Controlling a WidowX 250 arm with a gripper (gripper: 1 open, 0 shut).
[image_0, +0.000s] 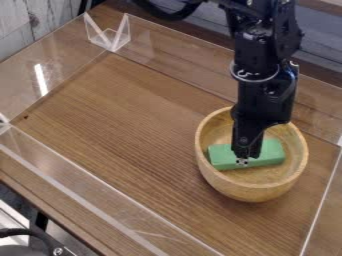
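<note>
A round wooden bowl (250, 186) sits on the right side of the table, holding a green rectangular block (261, 152). My black gripper (249, 150) reaches down from the top into the bowl, its fingertips over the block. Whether the fingers are around the block or just above it, and how far apart they are, is hard to tell from this angle.
A clear plastic piece (107, 32) stands at the back left. The wooden table (107, 130) is otherwise bare across the left and middle. Walls or edges border it at the left and back.
</note>
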